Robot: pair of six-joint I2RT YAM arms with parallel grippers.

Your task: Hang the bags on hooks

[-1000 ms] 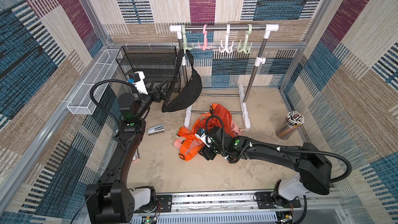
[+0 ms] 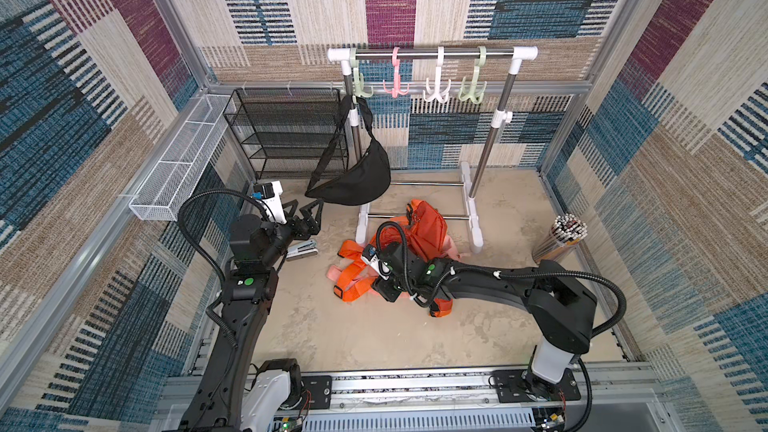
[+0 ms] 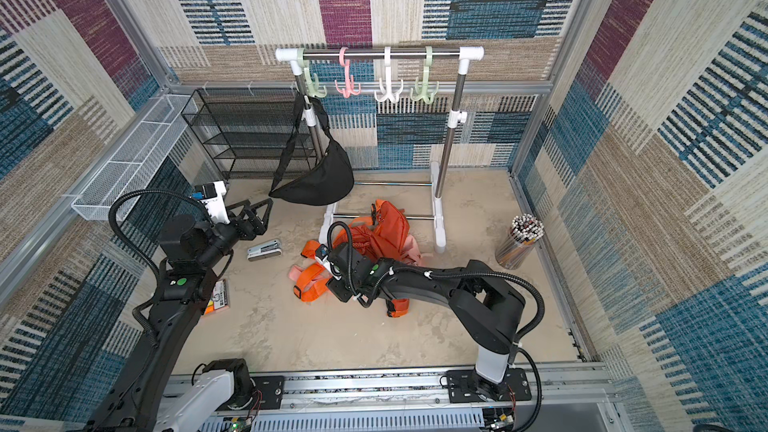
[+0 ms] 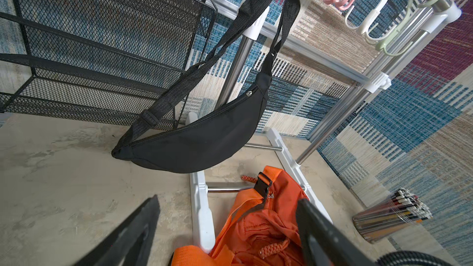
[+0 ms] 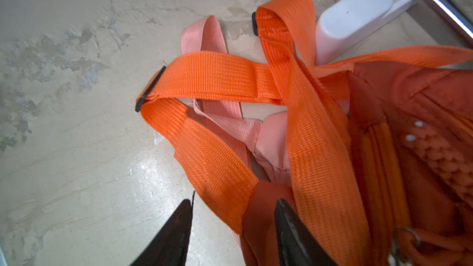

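Observation:
A black crossbody bag hangs by its strap from the leftmost green hook, beside pink, white and green hooks on the rail. My left gripper is low to the left of the bag, apart from it, open with nothing between its fingers in the left wrist view. My right gripper stands open just over an orange bag with orange straps, which lies on the floor with a pink item under it.
A black wire shelf stands at the back left, a white mesh basket at the left wall. A stapler lies by my left arm, a cup of pens at the right. The rack's feet border the orange bag.
My left gripper has come down and away from the black bag, which hangs less tilted. My right arm has shifted left over the orange bag.

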